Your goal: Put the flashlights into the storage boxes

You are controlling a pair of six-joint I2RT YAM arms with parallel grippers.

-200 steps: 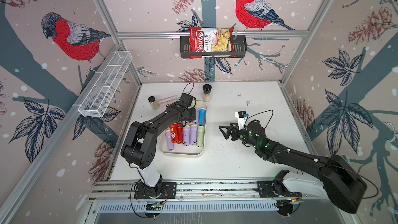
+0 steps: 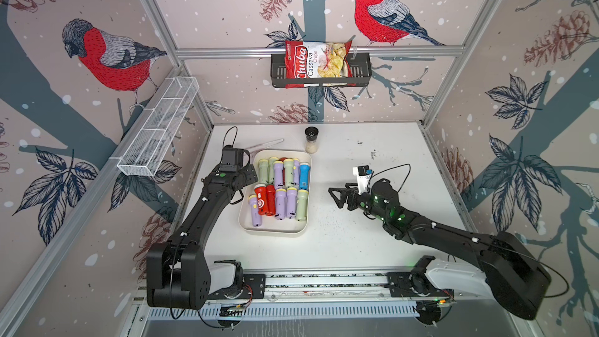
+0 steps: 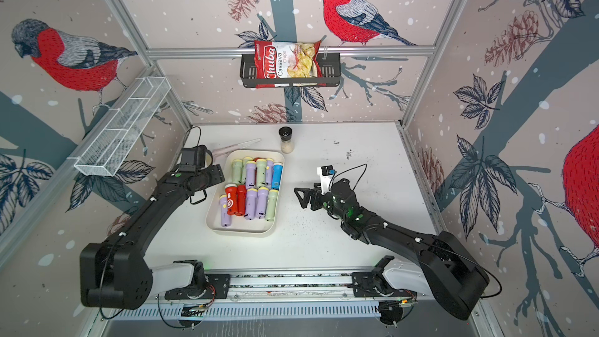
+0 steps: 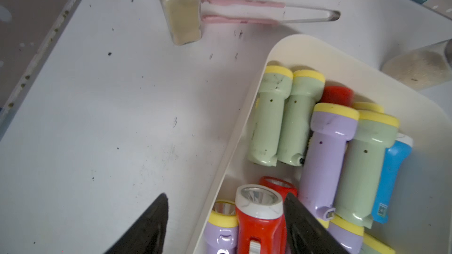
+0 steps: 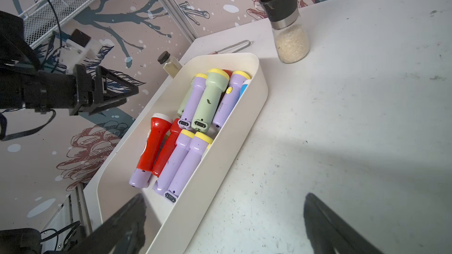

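Note:
A cream plastic box (image 2: 274,230) holds green, purple, red and blue flashlights in two rows, among them a blue flashlight (image 2: 304,176) and a red flashlight (image 4: 259,221). My left gripper is above the box's left side; in the left wrist view its fingers are spread apart, with flashlights and the rim below and nothing held. My right gripper (image 2: 338,194) stands open to the right of the box, holding nothing.
A pepper grinder (image 2: 311,139) stands behind the box; a spice jar (image 4: 179,11) and pink tongs (image 4: 263,14) lie at the back left. The table's right side is clear. A chip bag (image 2: 318,60) sits in a wall basket above.
My left gripper has moved left from over the back right of the box toward its left side. The right arm is nearly still.

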